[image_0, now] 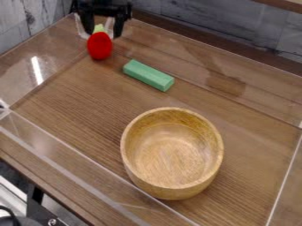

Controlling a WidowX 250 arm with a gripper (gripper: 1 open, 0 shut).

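My black gripper (101,21) is at the top left, over a white, winged-looking item (85,26) that holds something light green. A red egg-shaped object (101,48) sits just in front of them. The gripper is small and dark here, so whether it is open or shut is unclear. A green bar (148,76) lies diagonally right of the red object.
A large round wooden bowl (172,174) occupies the lower middle of the wooden table (71,115). Walls border the back left and back right. The table's right side and left middle are clear.
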